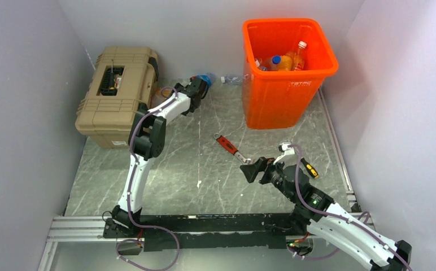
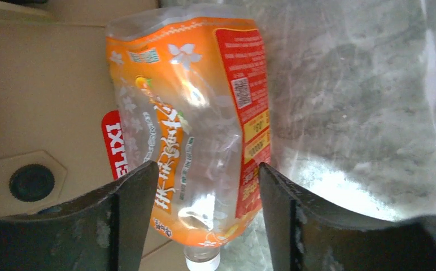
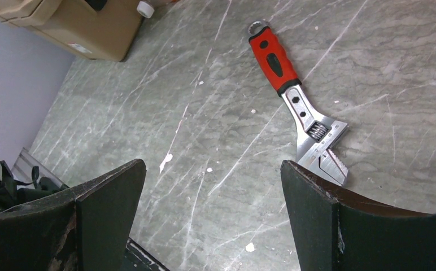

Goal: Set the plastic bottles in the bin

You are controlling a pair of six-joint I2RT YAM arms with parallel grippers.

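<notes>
My left gripper is part open over a crushed orange-labelled plastic bottle (image 2: 199, 124) lying against the tan case (image 1: 114, 107); its fingertips sit either side of the bottle's lower half, contact unclear. In the top view the left arm largely hides this bottle. A blue-labelled bottle (image 1: 206, 77) and a clear bottle (image 1: 232, 79) lie by the back wall. Several bottles are inside the orange bin (image 1: 278, 101). My right gripper stands open and empty at the front right, near the wrench.
The red-handled wrench (image 1: 227, 145) lies on the middle of the floor, and a yellow-black tool (image 1: 310, 168) lies beside the right arm. The floor at the front left is clear. Walls bound the back and sides.
</notes>
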